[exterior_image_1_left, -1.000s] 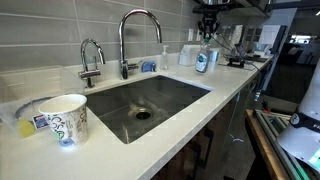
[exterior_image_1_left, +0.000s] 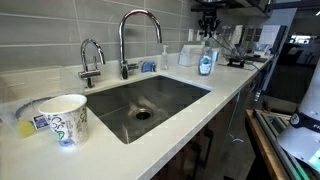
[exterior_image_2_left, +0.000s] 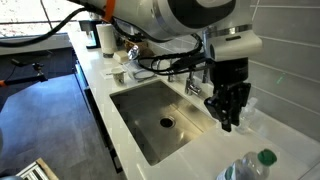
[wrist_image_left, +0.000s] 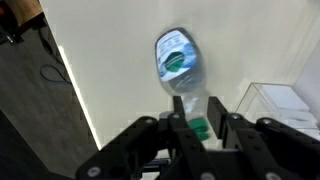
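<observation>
A clear bottle with a blue-and-white label (wrist_image_left: 177, 55) and a green cap (wrist_image_left: 200, 128) appears in the wrist view. My gripper is not holding the bottle, which is loose below the fingertips. Exterior view 1 has the bottle (exterior_image_1_left: 206, 64) at the counter's far end, below the dark gripper (exterior_image_1_left: 208, 36). Whether its base touches the counter is unclear. At the lower right of exterior view 2, the bottle (exterior_image_2_left: 243, 170) shows partly, cut off by the frame edge, below the gripper (exterior_image_2_left: 228, 118).
The sink (exterior_image_1_left: 145, 105) opens in the middle of the counter, with a tall faucet (exterior_image_1_left: 124, 45) behind it. A patterned paper cup (exterior_image_1_left: 65, 122) stands near the left end. A soap dispenser (exterior_image_1_left: 164, 58) stands behind the sink.
In exterior view 1, the bottle is slightly further right and lower than about a second ago. The cup and sink area look unchanged.
</observation>
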